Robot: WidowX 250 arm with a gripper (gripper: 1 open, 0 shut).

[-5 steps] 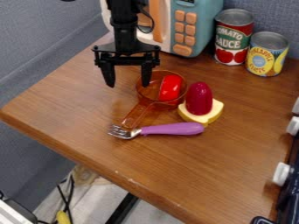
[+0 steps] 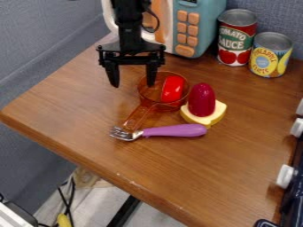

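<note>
My black gripper (image 2: 131, 73) hangs over the back left of the wooden table, its two fingers apart with nothing seen between them, just left of a translucent orange pot (image 2: 153, 100) holding a red object (image 2: 172, 89). A dark red oval object (image 2: 201, 100) rests on a pale yellow piece (image 2: 210, 118) to the pot's right. A fork (image 2: 176, 130) with a purple handle lies in front of the pot.
A teal toy microwave (image 2: 190, 27) stands behind, beside a tomato can (image 2: 235, 40) and a yellow can (image 2: 270, 57). A dark appliance (image 2: 290, 186) edges the right side. The table's left and front areas are clear.
My gripper has shifted very slightly over the last second. The objects on the table have not moved.
</note>
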